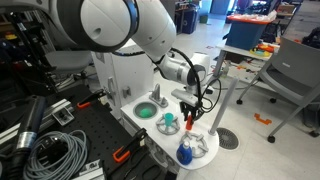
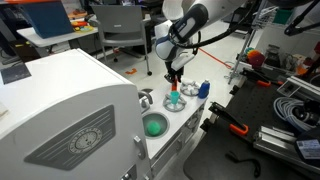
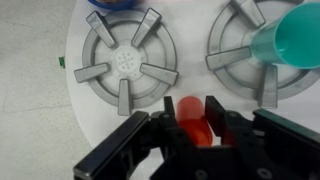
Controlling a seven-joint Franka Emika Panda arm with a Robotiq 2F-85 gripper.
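Note:
A red bottle-like object (image 3: 194, 124) lies between the fingers of my gripper in the wrist view. The fingers look part open around its top. Whether the fingers press on it is unclear. Exterior view 1 has the red object (image 1: 189, 121) upright on the white counter, with the gripper (image 1: 190, 110) right over it. From the other side, the red object (image 2: 173, 86) shows under the gripper (image 2: 172, 74), close behind a teal cup (image 2: 175, 97).
On the burner stands the teal cup (image 3: 292, 38). A blue bottle with a white cap (image 1: 184, 154) is beside the front burner. The sink (image 1: 146, 110) is to the left. A white cabinet (image 2: 75, 110) borders the counter. Bare counter (image 1: 203, 157) shows near the right edge.

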